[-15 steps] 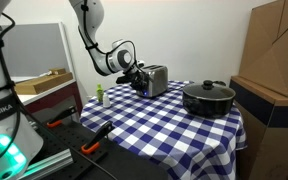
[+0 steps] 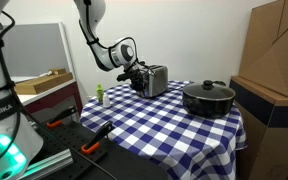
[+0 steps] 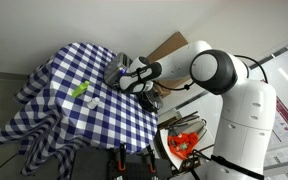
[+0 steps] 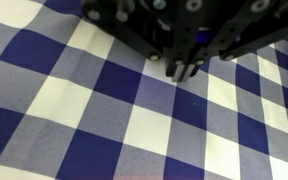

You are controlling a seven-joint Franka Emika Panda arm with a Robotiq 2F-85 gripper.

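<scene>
My gripper is shut in the wrist view, its two fingertips together above the blue and white checked cloth, with nothing seen between them. In exterior view 1 the gripper is at the front of the silver toaster [image 2: 157, 80], close to its left end. Whether the two touch cannot be told. A small dark blue patch shows behind the fingers in the wrist view; what it is stays unclear. The black lidded pot [image 2: 208, 98] stands to the right of the toaster.
A green bottle-like item [image 2: 99, 92] and a small white item [image 2: 106, 100] stand at the table's left. Cardboard boxes [image 2: 269, 95] rise beyond the right edge. The front middle of the checked tablecloth [image 2: 169, 125] is clear.
The wrist and gripper have shifted slightly beside the toaster. The toaster, pot and small items have stayed in place.
</scene>
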